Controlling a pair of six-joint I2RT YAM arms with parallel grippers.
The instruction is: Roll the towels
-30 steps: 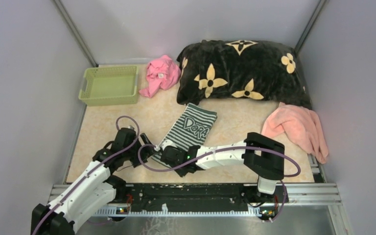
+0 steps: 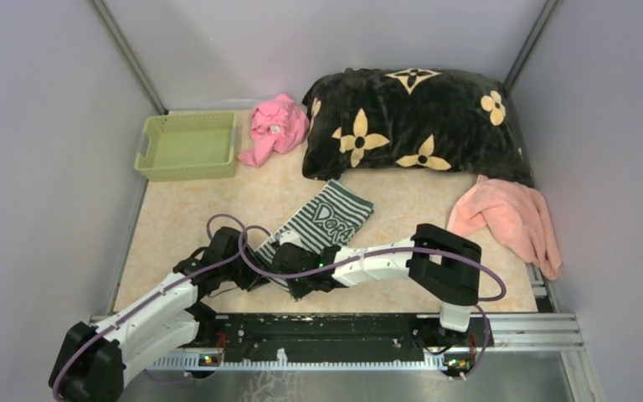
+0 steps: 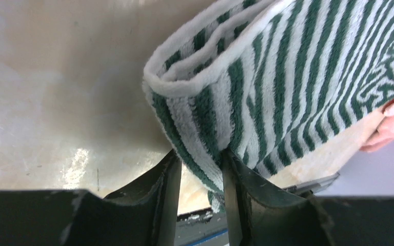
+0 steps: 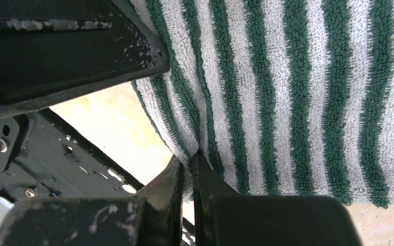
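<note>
A green-and-white striped towel (image 2: 322, 213) with DORA lettering lies folded and tilted at the table's front middle, its layered edge visible in the left wrist view. My left gripper is part open at the towel's near corner, with striped cloth between and below its fingers. My right gripper is shut on the striped towel's edge, low beside the left one; in the top view the right arm hides that end of the towel.
A green basket (image 2: 184, 146) and pink cloth (image 2: 272, 134) are at the back left. A black patterned pillow (image 2: 410, 121) fills the back right, with a peach towel (image 2: 502, 218) below it. Bare table lies left of the striped towel.
My left gripper has moved down toward the front, to the towel's corner. The towel has shifted and turned slightly. The right arm has moved slightly.
</note>
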